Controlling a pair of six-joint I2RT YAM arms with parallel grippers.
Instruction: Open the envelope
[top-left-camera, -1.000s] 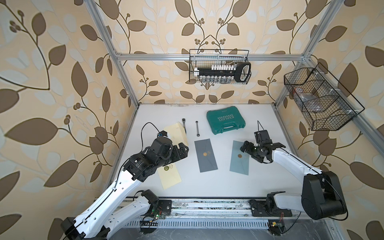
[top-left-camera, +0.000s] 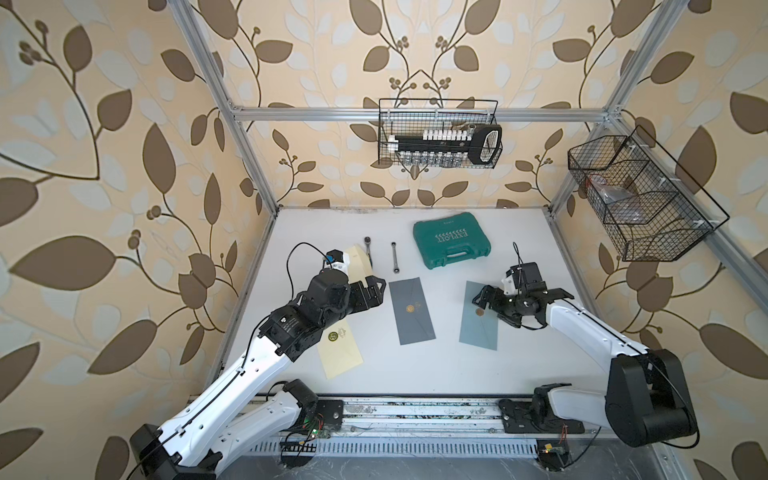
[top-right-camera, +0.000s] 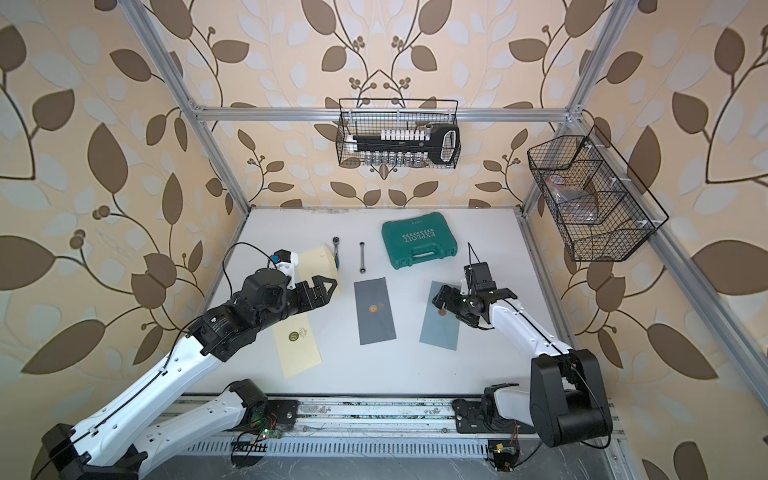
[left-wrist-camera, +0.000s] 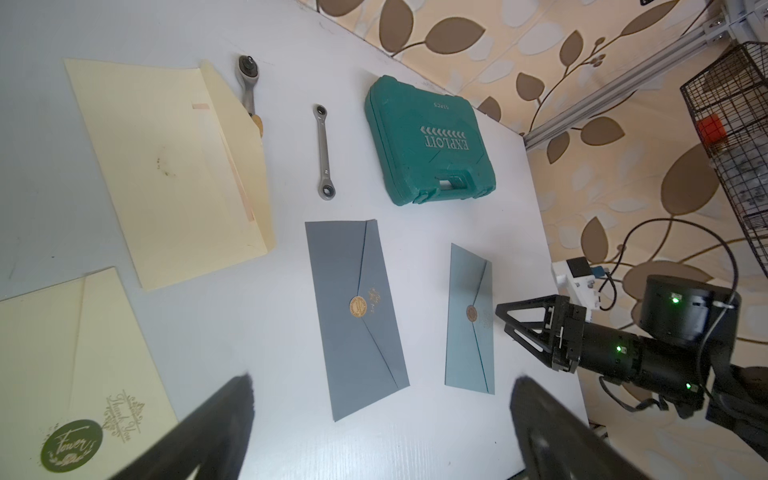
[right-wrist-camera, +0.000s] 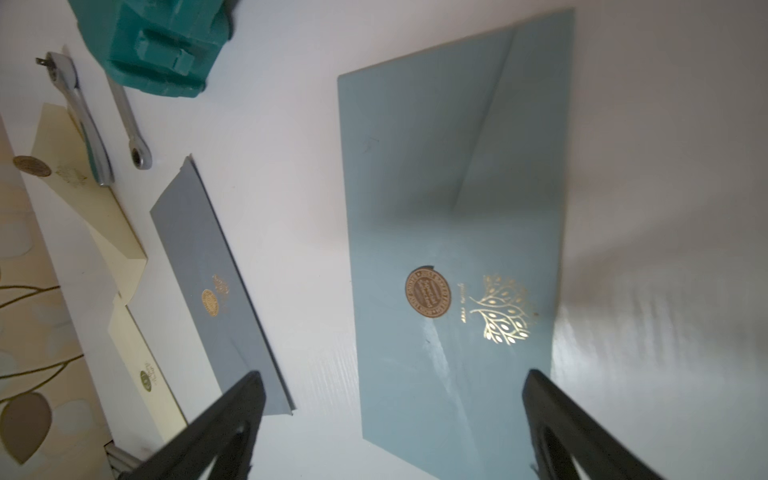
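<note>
Several envelopes lie flat on the white table. A light blue envelope (right-wrist-camera: 400, 192) with a brown seal (right-wrist-camera: 428, 292) fills the middle of the right wrist view, its flap lying down. My right gripper is open above it, nothing between the fingers. Centred on the table is a dark grey envelope (left-wrist-camera: 340, 272), its flap flat under a gold seal (left-wrist-camera: 357, 306). My left gripper hangs open and empty above the table. One cream envelope (left-wrist-camera: 160, 160) has its flap raised; another cream envelope (left-wrist-camera: 40, 344) with a green seal (left-wrist-camera: 72, 445) lies nearer the front.
A green tool case (top-left-camera: 452, 240) stands at the back. A wrench (top-left-camera: 395, 257) and a ratchet (top-left-camera: 368, 246) lie left of it. Wire baskets hang on the back and right walls. Bare table shows between the grey and blue envelopes and along the front.
The left arm moved right, nearer the grey envelope. The right gripper has moved slightly left over the blue envelope. The envelopes look unmoved.
</note>
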